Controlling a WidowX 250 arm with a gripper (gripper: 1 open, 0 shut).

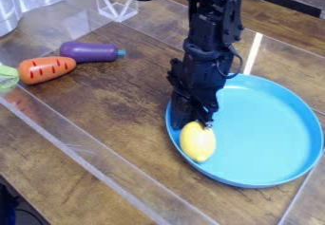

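Note:
The black gripper (191, 105) reaches down over the left side of a blue plate (260, 143), its tip at the plate's rim. A yellow oval object (199, 141) lies on the plate against its left edge, just below and in front of the gripper tip. The fingertips are dark and bunched together, and nothing shows held between them; the gripper looks shut.
A purple eggplant (89, 51) and an orange carrot (47, 69) lie on the wooden table at the upper left, beside a pale green item at the left edge. A clear plastic holder (117, 6) stands at the back. The table's lower left is clear.

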